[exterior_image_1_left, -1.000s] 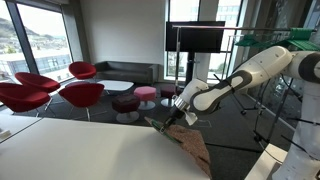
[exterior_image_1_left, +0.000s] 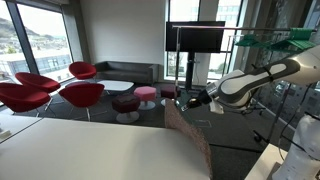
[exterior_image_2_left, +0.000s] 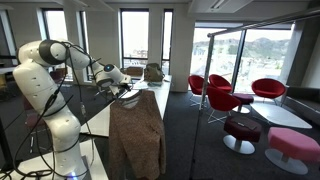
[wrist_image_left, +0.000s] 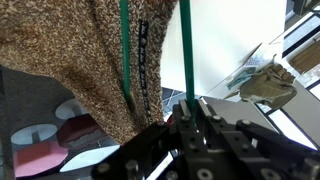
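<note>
A brown speckled knitted garment (exterior_image_2_left: 137, 130) hangs in front of the white table (exterior_image_2_left: 98, 122), with its lower part spread downward. From exterior view 1 it appears as a narrow upright fold (exterior_image_1_left: 188, 138) at the table's right edge. My gripper (exterior_image_1_left: 186, 106) is at its upper end. In the wrist view, thin green hanger bars (wrist_image_left: 187, 45) run down to the gripper, which is shut on the hanger. The second green bar (wrist_image_left: 125, 40) lies against the knit (wrist_image_left: 70, 45), close to a dark label strip. The exact grip point is small and dark.
A metal rack stands at the right in exterior view 1, with green hangers (exterior_image_1_left: 290, 40) on it. A greenish bag (exterior_image_2_left: 153, 73) rests at the table's far end. Red chairs (exterior_image_1_left: 83, 93) and stools (exterior_image_1_left: 146, 94) stand beyond the table, whose near part is bare.
The arm has drawn back to the right and upward. The garment's top has risen with it and stands steeper, where before it leaned low over the table.
</note>
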